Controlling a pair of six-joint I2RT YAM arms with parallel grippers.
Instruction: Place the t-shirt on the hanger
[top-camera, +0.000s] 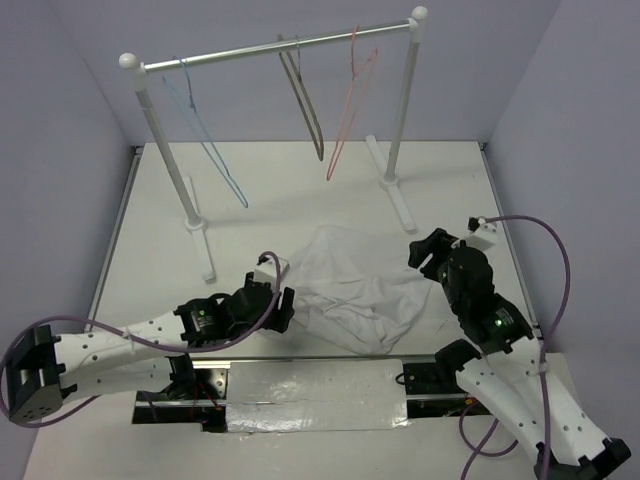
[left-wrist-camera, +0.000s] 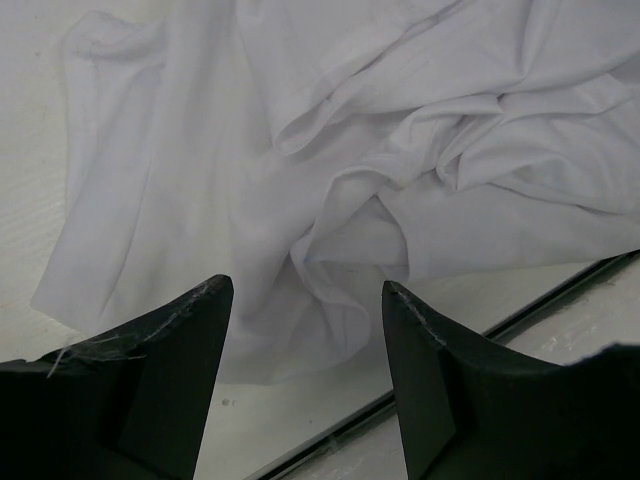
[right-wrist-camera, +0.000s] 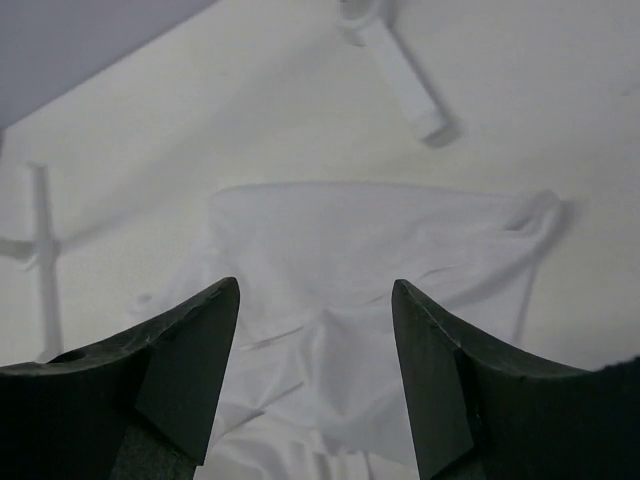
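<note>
A white t-shirt (top-camera: 355, 285) lies crumpled on the white floor under the rail; it fills much of both wrist views. My left gripper (top-camera: 282, 308) hangs over the shirt's left edge, its fingers apart with nothing clearly between them. My right gripper (top-camera: 425, 250) is raised at the shirt's right, open and empty. Three hangers hang empty from the rail: blue (top-camera: 210, 145), dark grey (top-camera: 310, 120) and pink (top-camera: 341, 135).
The rail (top-camera: 245, 51) stands on two posts with white feet, left (top-camera: 205, 255) and right (top-camera: 398, 205). Walls enclose both sides and the back. A metal edge runs along the front of the floor.
</note>
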